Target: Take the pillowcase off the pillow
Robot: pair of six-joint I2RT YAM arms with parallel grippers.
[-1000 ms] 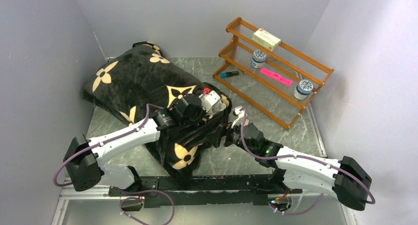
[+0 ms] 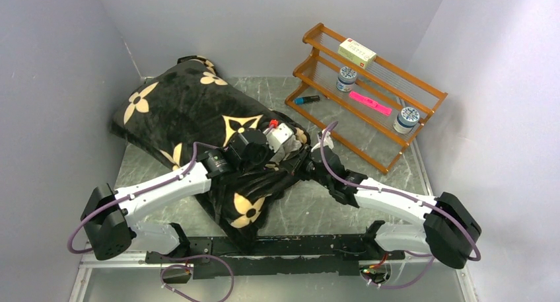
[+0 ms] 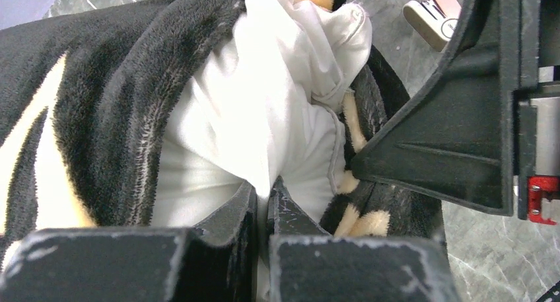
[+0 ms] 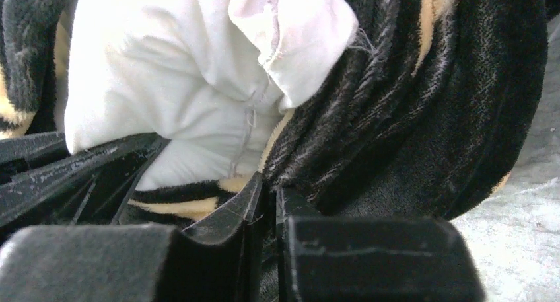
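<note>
A black plush pillowcase with tan flowers covers most of the pillow. At its open end the white pillow shows. My left gripper is shut on gathered white fabric of the pillow, which runs between its fingertips. In the right wrist view, my right gripper is at the dark pillowcase edge, beside the white fabric. Its fingertips stand close together with a narrow gap and dark cloth right at them; whether they grip it is unclear. The left gripper's black finger reaches in close by.
A wooden rack with two jars, a box and a pink strip stands at the back right. A black marker lies inside it, at its lowest level. Bare grey floor lies at front centre. Walls close in on both sides.
My right gripper has moved toward the back, in to the pillowcase's open end beside the left gripper. The left arm has barely shifted.
</note>
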